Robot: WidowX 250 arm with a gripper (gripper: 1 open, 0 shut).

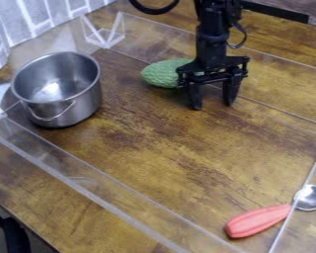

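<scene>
My black gripper (212, 94) reaches down from the top of the view to low over the wooden table, at the right end of a green, mesh-textured soft object (165, 73). The gripper partly covers that object. Its fingers are open and hold nothing. A steel pot (55, 87) with a handle stands at the left. A ladle or spoon with a red handle (259, 220) and a metal head (308, 198) lies at the lower right.
Clear plastic edges run along the left, lower left and right of the wooden table (161, 158). The middle of the table is bare.
</scene>
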